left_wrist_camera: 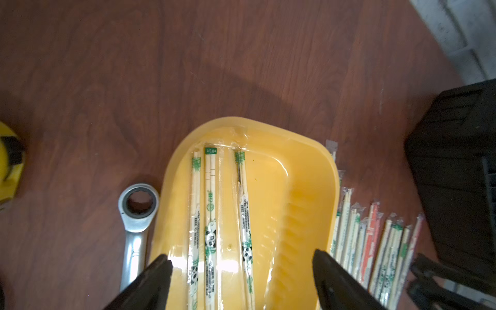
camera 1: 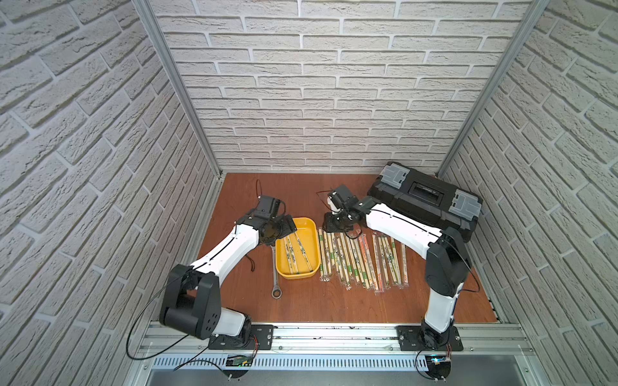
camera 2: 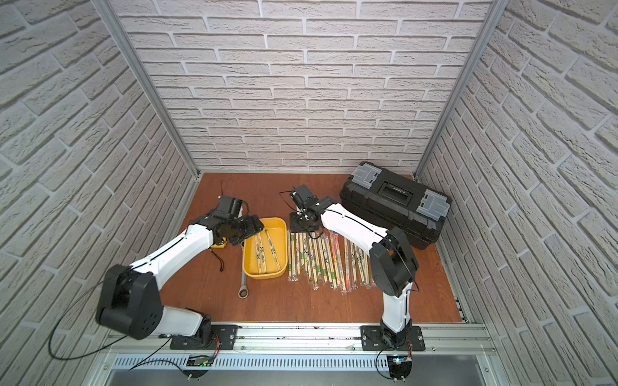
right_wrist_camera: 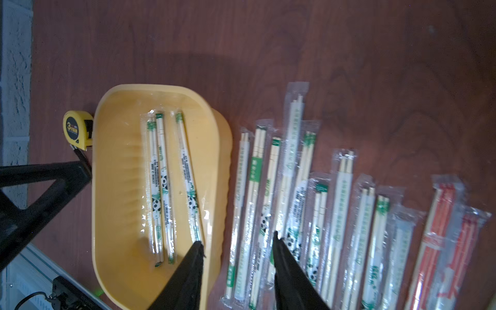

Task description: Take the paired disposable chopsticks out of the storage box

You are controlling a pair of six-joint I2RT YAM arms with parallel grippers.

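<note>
The yellow storage box (left_wrist_camera: pixel 292 170) holds three wrapped panda-print chopstick pairs (left_wrist_camera: pixel 210 227). My left gripper hangs over the box, its fingertips apart with nothing between them. My right gripper is just right of the box, above its edge and the row of loose wrapped chopsticks (right_wrist_camera: pixel 338 222), fingertips apart and nothing held.
A wrench (left_wrist_camera: pixel 134 253) lies left of the box, with a yellow tape measure (right_wrist_camera: pixel 77 127) beyond it. A black toolbox (camera 1: pixel 421 199) sits at the back right. Bare table lies behind the box and along the front edge.
</note>
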